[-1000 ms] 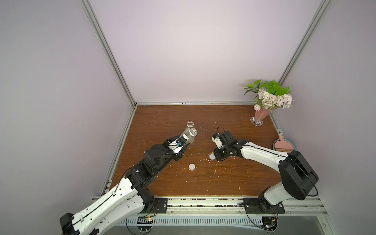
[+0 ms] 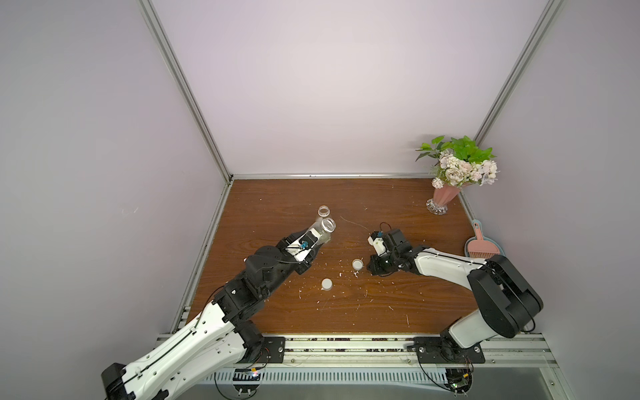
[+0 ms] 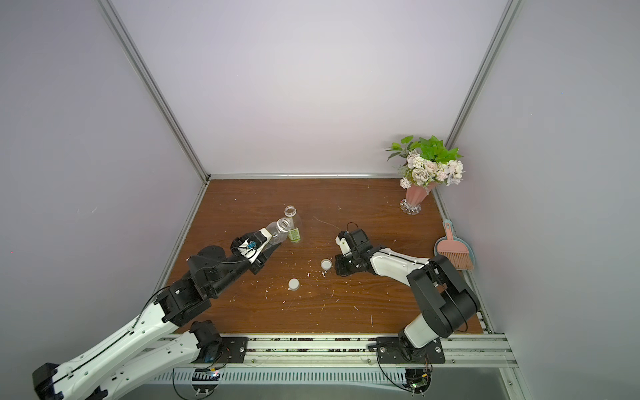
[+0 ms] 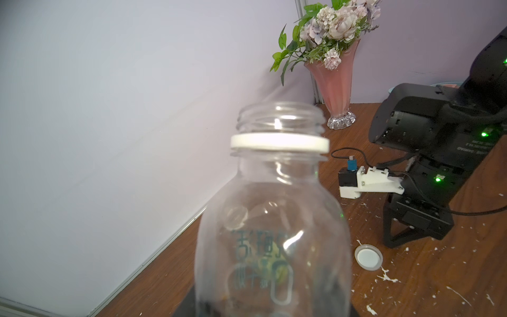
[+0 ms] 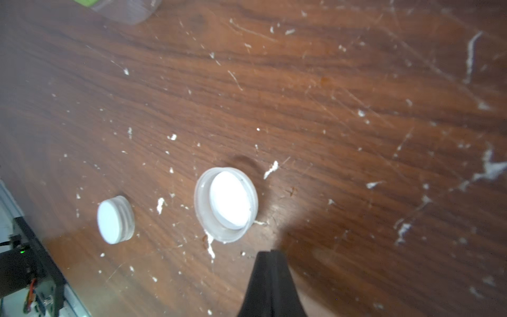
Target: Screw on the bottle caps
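My left gripper [image 2: 312, 241] is shut on a clear glass bottle [image 4: 274, 211], uncapped and raised over the table; the fingers are mostly hidden behind the glass in the left wrist view. A second open bottle [image 3: 294, 230] with a green label stands on the table behind it. One white cap [image 5: 226, 205] lies with its hollow side up, just beyond the fingertips of my right gripper, which is shut with nothing between its fingers. Another white cap [image 5: 115, 219], closed face showing, lies farther left, nearer the table's front edge.
A pink vase [image 2: 445, 194] of flowers stands at the back right. A blue dustpan and pink brush [image 2: 483, 248] rest by the right wall. White scraps are scattered around the caps. The back middle of the table is clear.
My right gripper has drawn back a little to the right, away from the hollow-side-up cap, which sits slightly farther left. The left arm and its bottle have stayed still.
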